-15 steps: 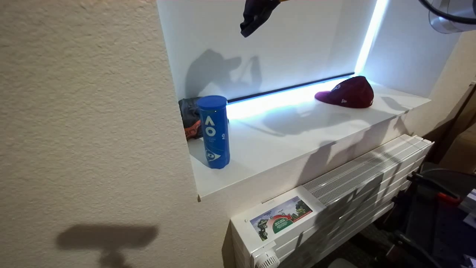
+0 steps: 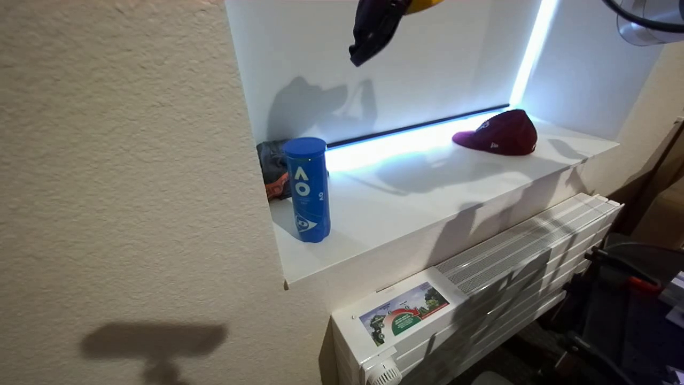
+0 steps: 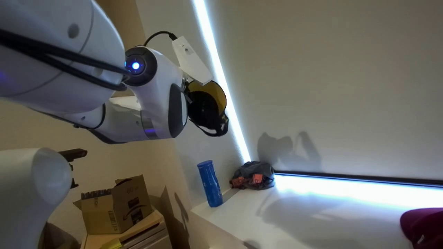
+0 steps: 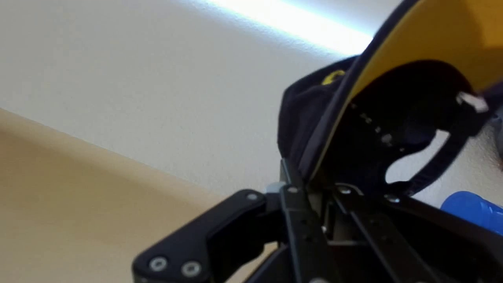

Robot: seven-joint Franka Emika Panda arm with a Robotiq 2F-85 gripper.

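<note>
A dark cap with a yellow underbrim [image 4: 434, 33] hangs from my gripper, whose fingers are shut on the edge by its brim. In exterior view 2 the same cap [image 3: 207, 108] is held in the air, well above the windowsill and apart from it; its strap side points down. Exterior view 1 catches only the cap's dark lower part [image 2: 377, 29] and a bit of its yellow brim at the top edge. My fingertips are out of the picture there and partly covered by the cap in exterior view 2.
On the white sill [image 2: 397, 212] a blue tennis ball can [image 2: 309, 192] stands upright at the left end. Behind it lies a grey and orange bundle [image 3: 253, 176]. A maroon cap [image 2: 500, 133] rests toward the right; the sill between is clear. Below runs a radiator [image 2: 513, 256].
In exterior view 1 the held cap has come slightly lower and a little to the right, showing more of its yellow. Its shadow has shifted; the sill objects have stayed put.
</note>
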